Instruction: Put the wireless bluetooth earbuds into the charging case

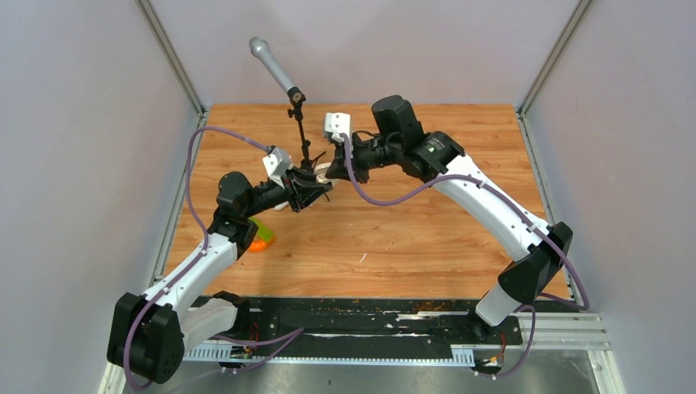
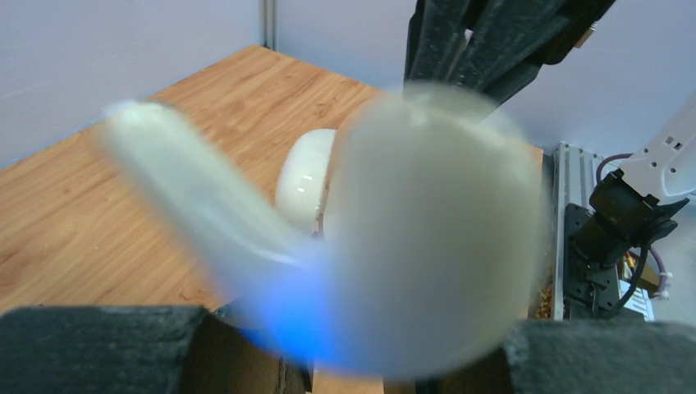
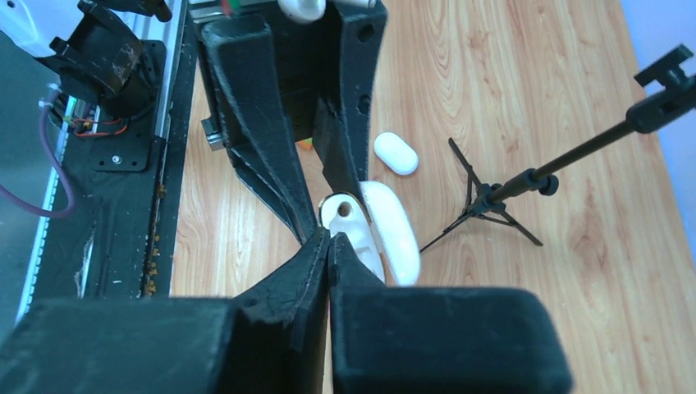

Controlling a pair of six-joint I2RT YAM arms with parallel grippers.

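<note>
In the right wrist view, my left gripper point(image 1: 318, 185) is shut on the white charging case point(image 3: 351, 230), holding it above the table with its lid point(image 3: 393, 234) open. A dark hole shows in the case's inner face; no earbud is clear in it. Close to the left wrist camera lies a large blurred white earbud point(image 2: 435, 238), stem to the left, with a blue glow. It covers much of the case behind it. My right gripper is shut, nothing visible between its fingertips, which overlap the case's near side in its view. Whether they touch cannot be told.
A white rounded object point(image 3: 396, 153) lies on the table beyond the case. Close by stands a black tripod point(image 3: 492, 199) carrying a grey microphone point(image 1: 271, 62). An orange and green item point(image 1: 262, 236) lies by the left arm. The table's right half is clear.
</note>
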